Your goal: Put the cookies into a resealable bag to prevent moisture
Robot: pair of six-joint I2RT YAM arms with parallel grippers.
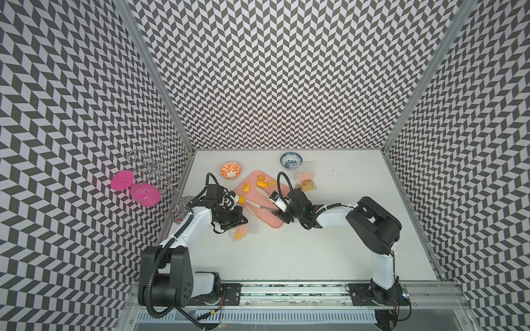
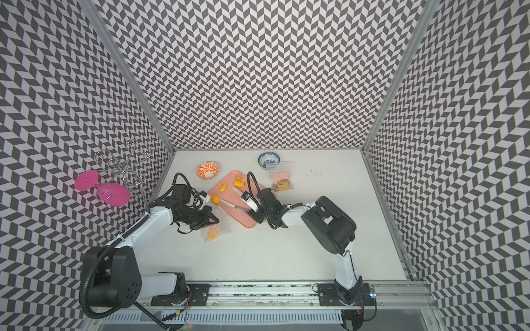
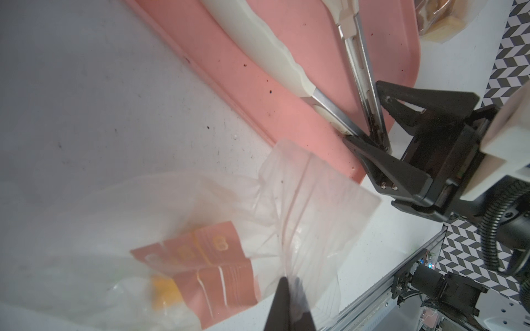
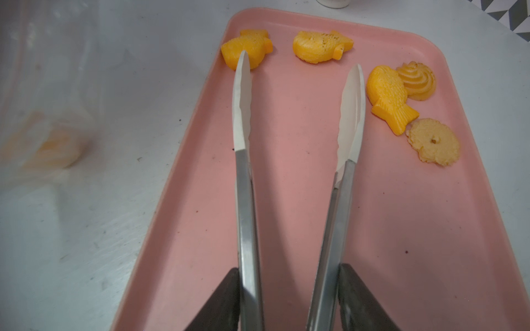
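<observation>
My left gripper is shut on the edge of a clear resealable bag (image 3: 331, 204) with a pink label; something yellow shows inside it. On the pink tray (image 4: 386, 231) lie yellow fish-shaped cookies (image 4: 322, 46), a swirl cookie (image 4: 416, 80) and a round cookie (image 4: 433, 141). White-tipped metal tongs (image 4: 246, 204) extend over the tray, their arms spread. My right gripper is open, its fingers on the outer sides of the tongs' arms. The left tong tip overlaps the cookie at the tray's far left corner (image 4: 248, 47); whether it touches cannot be told.
Behind the tray are an orange patterned bowl (image 1: 230, 170) and a blue patterned bowl (image 1: 291, 160). Another clear bag (image 1: 304, 181) with food lies right of the tray. A wire rack with a pink stemmed glass (image 1: 144, 194) stands at left. The table's right side is largely clear.
</observation>
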